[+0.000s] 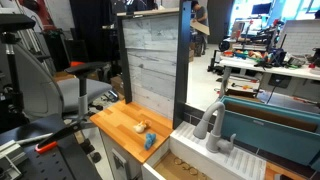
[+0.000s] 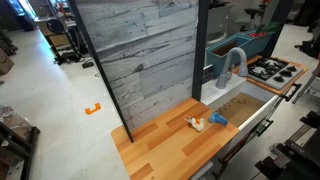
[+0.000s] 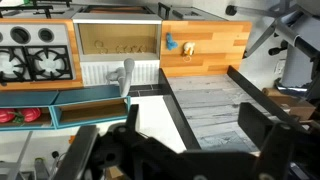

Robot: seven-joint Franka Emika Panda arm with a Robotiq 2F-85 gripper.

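Note:
A small blue object [image 1: 150, 140] lies on the wooden counter [image 1: 118, 121] of a toy kitchen, near the sink side. Close beside it rests a pale yellowish object [image 2: 197, 125], too small to identify. Both show again in the wrist view, where the blue object [image 3: 171, 42] and the yellowish object [image 3: 190, 49] are near the top, on the wood. My gripper is open, its dark fingers spread apart at the bottom of that view. Nothing is held between them, and both small objects are well away from it.
The sink basin [image 2: 238, 106] with its grey faucet [image 1: 211, 118] adjoins the counter. A stove [image 3: 37, 62] stands beyond it, and a blue shelf bin [image 3: 90, 110] runs behind. A tall grey plank panel [image 2: 150, 65] walls the counter's back. Much of the counter is bare.

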